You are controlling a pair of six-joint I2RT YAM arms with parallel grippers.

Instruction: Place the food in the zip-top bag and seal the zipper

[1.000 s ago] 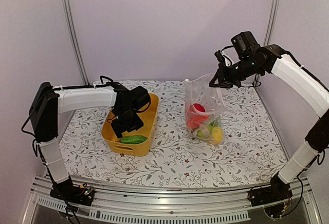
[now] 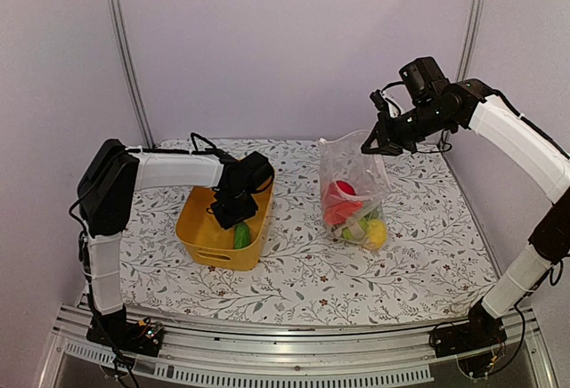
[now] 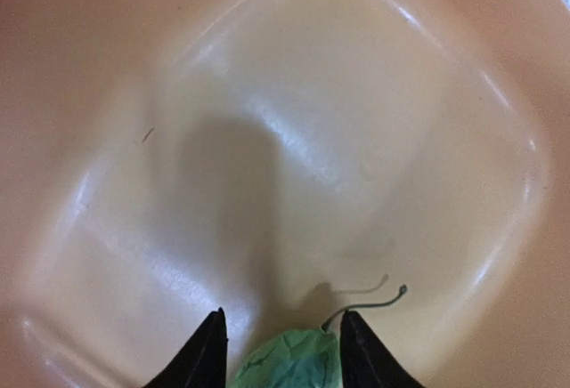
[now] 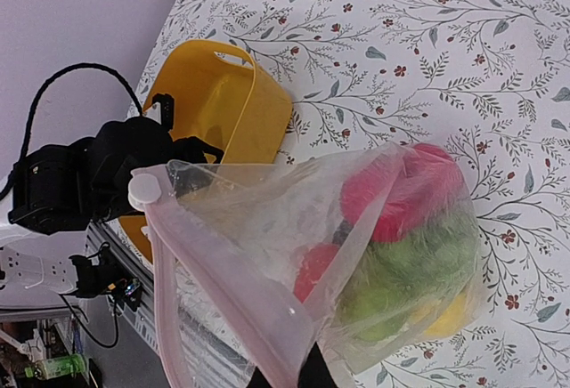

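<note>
In the yellow bin at left lies a green vegetable. My left gripper is down in the bin, partly open, one finger on each side of the green vegetable near its thin stem. The right finger is close against it; a small gap shows at the left one. The clear zip bag stands at centre right with red, green and yellow food at its bottom. My right gripper is shut on the bag's pink-edged rim, holding it up.
No other food shows on the bin floor. Patterned tabletop lies clear between bin and bag, and in front of both.
My left gripper has shifted a little to the right in the bin. The green vegetable has turned from lying crosswise to pointing lengthwise. The right arm and the bag have barely moved.
</note>
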